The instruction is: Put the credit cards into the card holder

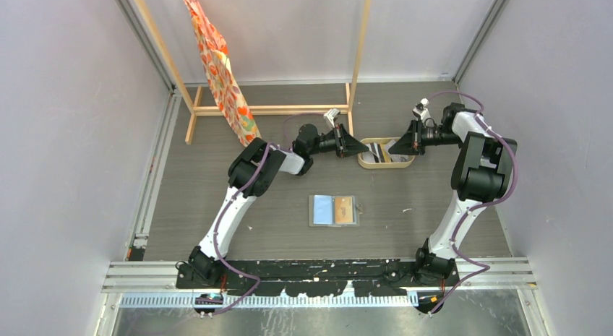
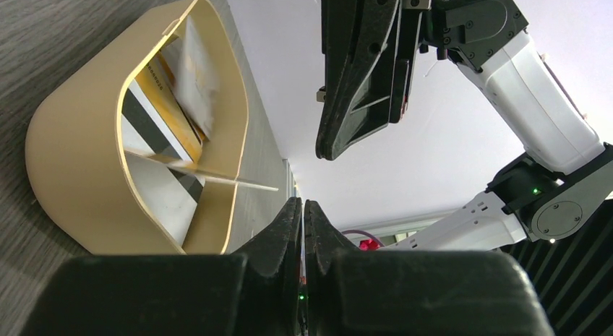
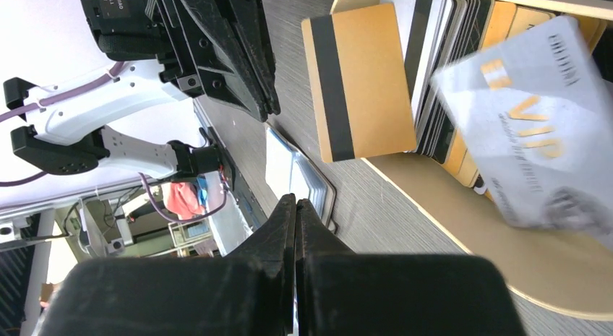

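The tan oval card holder holds several cards on edge, seen close in both wrist views. A gold card with a dark stripe sticks out above its rim, beside a blurred, pale card. My left gripper is shut at the holder's left end, nothing visible between its fingers. My right gripper is shut over the holder's right part, nothing visible between its fingers.
A clear case with blue and orange cards lies in the middle front. A wooden rack with a patterned cloth stands at the back. The floor around the front is clear.
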